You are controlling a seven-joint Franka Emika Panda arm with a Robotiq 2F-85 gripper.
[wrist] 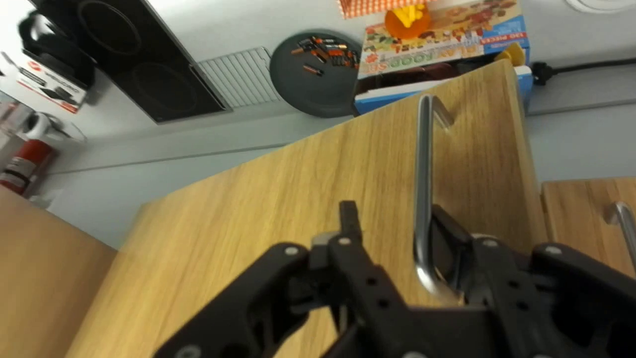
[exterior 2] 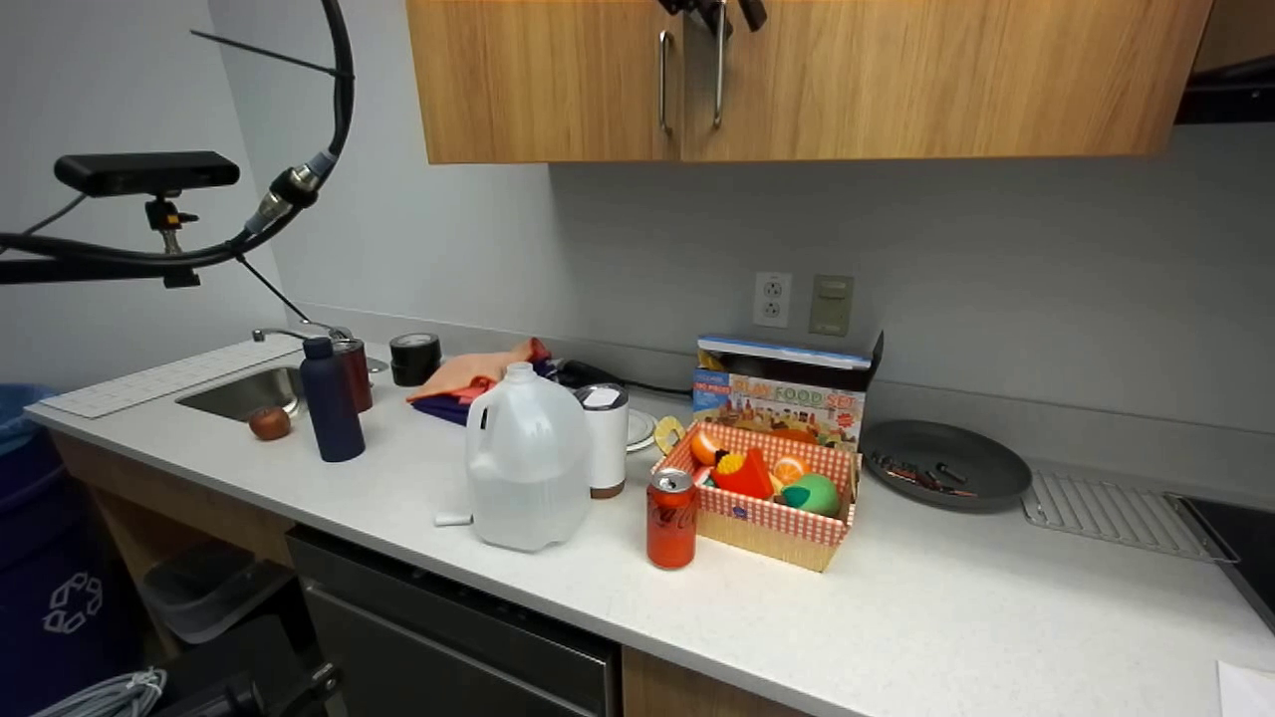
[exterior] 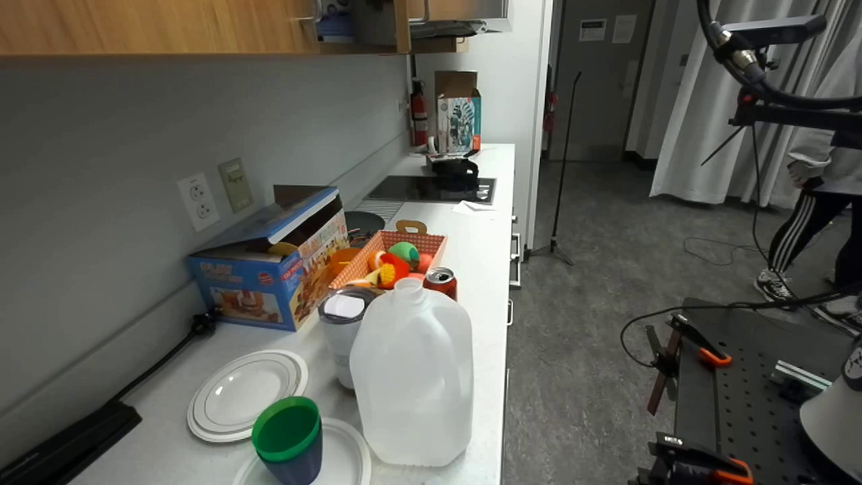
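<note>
In the wrist view my gripper stands part open at a wooden cabinet door (wrist: 286,197). The door's metal bar handle (wrist: 424,179) lies between its fingers, close against or in front of the right one; whether they touch I cannot tell. Clear space separates the left finger (wrist: 350,222) from the bar. Exterior view 2 shows only dark fingertips at the top edge, by the right-hand handle (exterior 2: 719,72). In exterior view 1 the cabinet door (exterior: 402,24) stands swung out, with the cabinet's inside (exterior: 359,24) partly visible; my gripper is out of that view.
Below is a counter (exterior 2: 956,597) with a water jug (exterior 2: 529,460), a red can (exterior 2: 671,520), a basket of toy food (exterior 2: 765,538), a play-food box (exterior 2: 783,400) and a dark pan (exterior 2: 950,466). A second cabinet door (wrist: 587,221) is beside the open one.
</note>
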